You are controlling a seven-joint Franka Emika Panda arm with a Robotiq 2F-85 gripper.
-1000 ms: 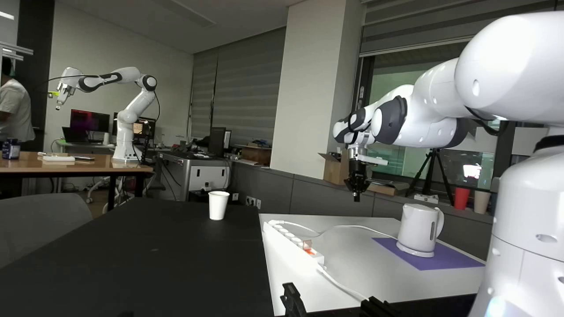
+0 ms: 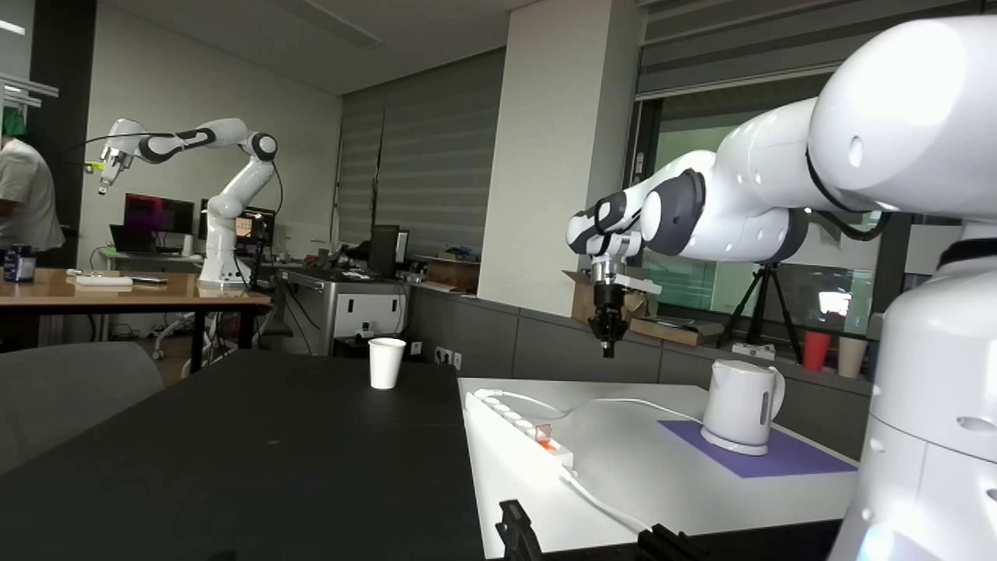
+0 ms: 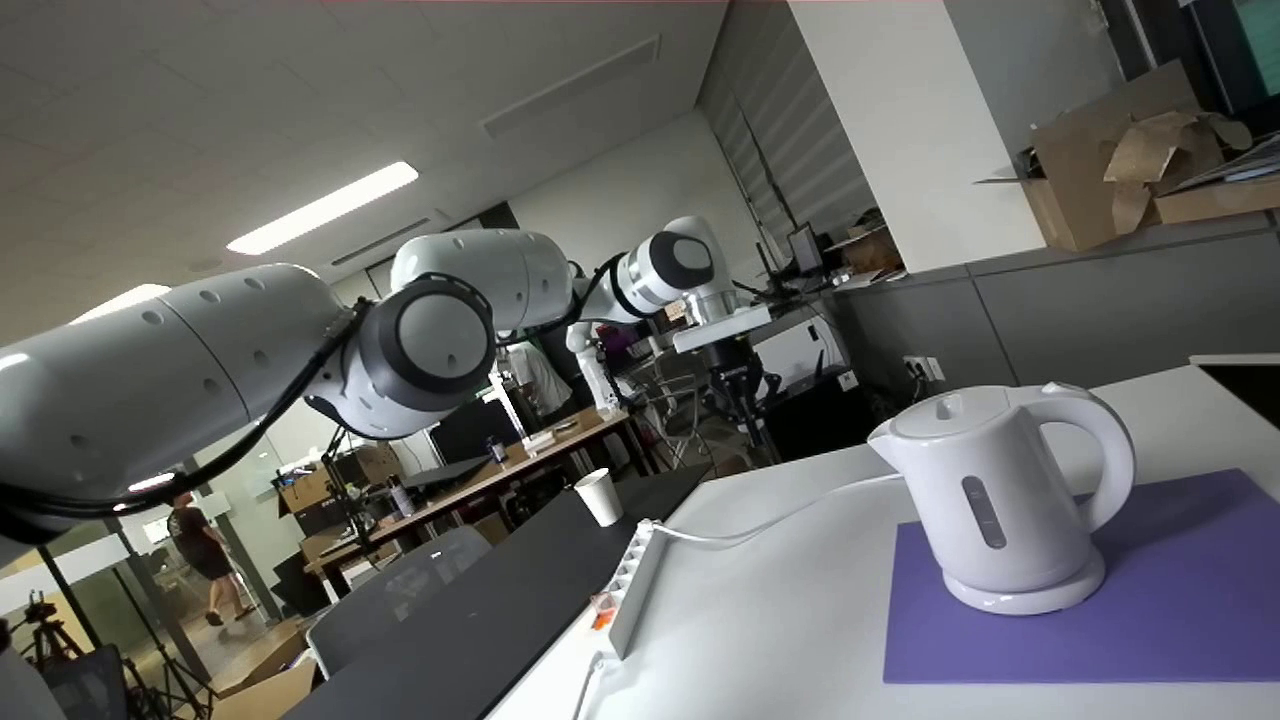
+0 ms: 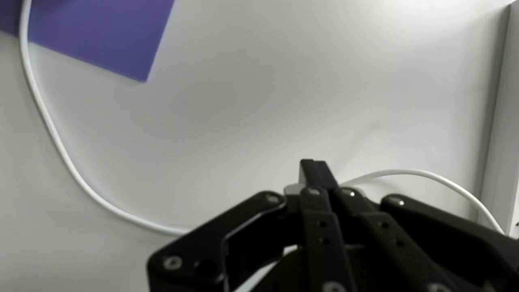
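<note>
My gripper [image 2: 609,347] hangs above the white table, its two black fingers pressed together. In the wrist view the shut fingers [image 4: 315,170] show nothing between them, and a white cord [image 4: 82,182] passes on the surface below, partly hidden by the gripper. A white kettle [image 3: 1002,498] stands upright on a purple mat [image 3: 1182,612]. The cord runs from the kettle to a white power strip [image 2: 523,425] at the table's left edge. On the strip sits a small orange-red switch [image 2: 544,441].
A white paper cup [image 2: 385,363] stands upright on the black table [image 2: 280,449], left of the white table. Much of the white table is bare apart from the cord. Cardboard boxes [image 3: 1104,156] lie on the ledge behind.
In exterior view 1 my gripper has moved left, towards the power strip side, at about the same height. The kettle, cord, strip and cup have not moved.
</note>
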